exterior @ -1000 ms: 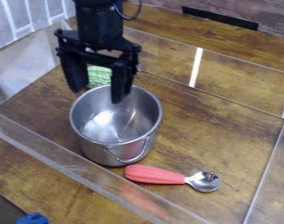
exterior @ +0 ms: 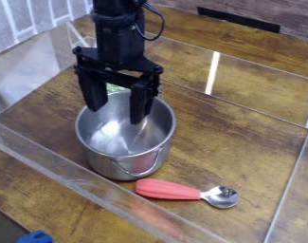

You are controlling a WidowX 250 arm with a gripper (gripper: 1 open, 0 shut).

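A steel pot (exterior: 124,152) with a wire handle stands upright on the wooden surface. My black gripper (exterior: 119,100) is open above it, its two fingers pointing down over the pot's mouth, with nothing visible between them. A spoon (exterior: 182,192) with a pink handle and metal bowl lies in front of the pot to the right. A green item (exterior: 113,87) is mostly hidden behind the gripper.
A clear low barrier (exterior: 67,177) runs along the near left side. Bare wood (exterior: 244,123) is free to the right. A blue object (exterior: 35,236) sits at the bottom left corner.
My gripper has moved down and slightly to the right, over the pot, and now hides more of the green item. The pot and spoon have not moved.
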